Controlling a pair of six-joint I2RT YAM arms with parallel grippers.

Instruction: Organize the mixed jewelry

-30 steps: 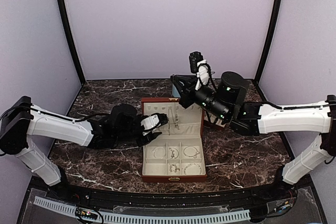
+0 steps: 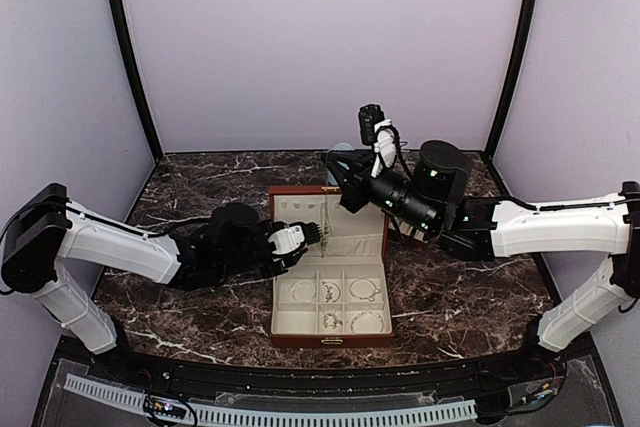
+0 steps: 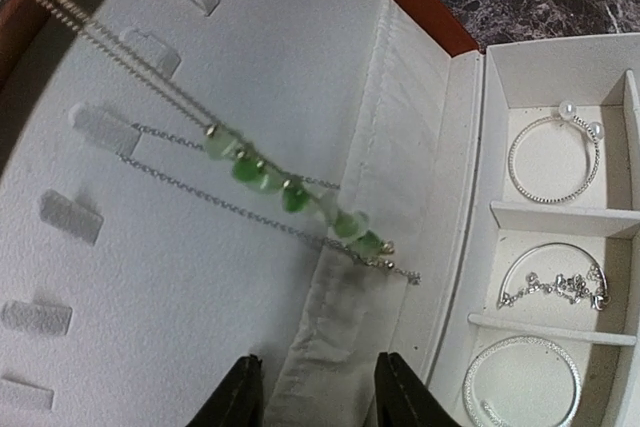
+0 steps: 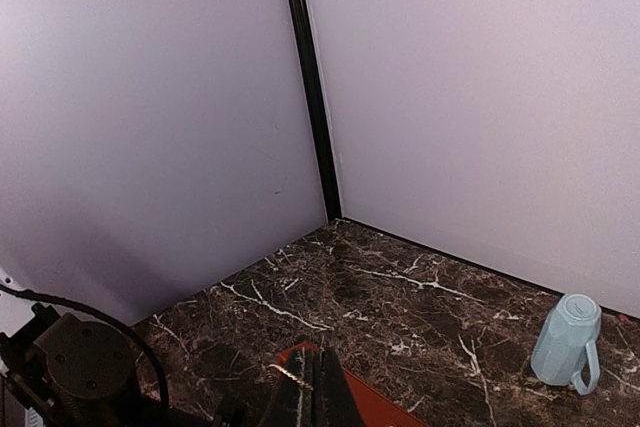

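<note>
A gold-chained necklace with green beads hangs in front of the box lid, and a thin silver chain necklace hangs behind it from a lid tab. My right gripper is above the lid's top edge; in the right wrist view a bit of gold chain shows at its closed fingertips. Low at the lid's left side, my left gripper stands open, nothing between its fingers. In the lower tray bracelets lie in separate compartments, among them a pearl-ended bangle.
More lid tabs are without chains. A pale blue mug stands on the marble table behind the box. Another tray is partly hidden behind my right arm. Table at the box's front left is clear.
The hanging green-beaded necklace has shifted left, now in line with the silver chain. My right gripper has shifted very slightly; the left arm has moved only a little.
</note>
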